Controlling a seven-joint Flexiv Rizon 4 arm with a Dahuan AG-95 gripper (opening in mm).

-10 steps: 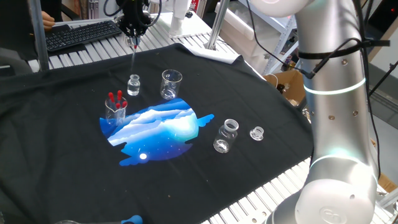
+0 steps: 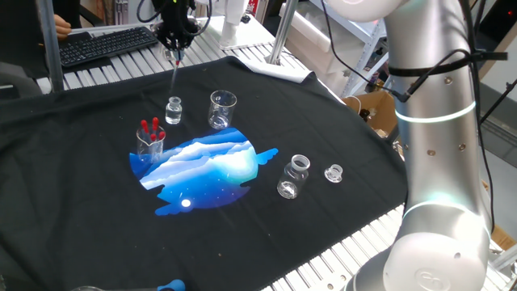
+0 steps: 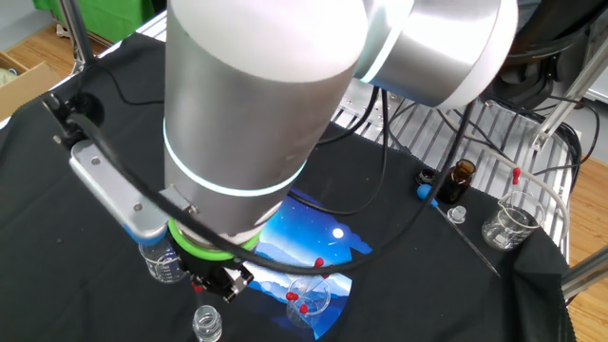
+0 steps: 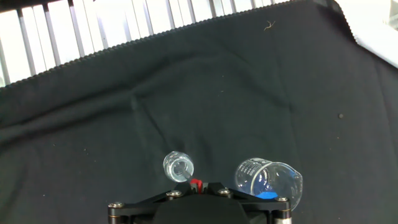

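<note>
At the far side of the black cloth, my gripper [image 2: 178,58] is shut on the red bulb of a thin glass dropper [image 2: 174,79], which hangs nearly upright. Its lower end reaches the mouth of a small clear bottle [image 2: 174,111]; how deep it goes I cannot tell. From the wrist, the red bulb [image 4: 197,183] shows between the fingertips, with the small bottle [image 4: 178,166] just ahead and to the left. A beaker [image 2: 150,144] holding several red-topped droppers stands nearby, beside the blue picture mat [image 2: 202,168].
An empty beaker [image 2: 222,110] stands close to the small bottle. Toward the arm's base are a clear jar [image 2: 292,178] and a glass stopper [image 2: 333,173]. An amber bottle [image 3: 457,180] and another beaker [image 3: 513,220] sit at the opposite end. Open cloth lies between.
</note>
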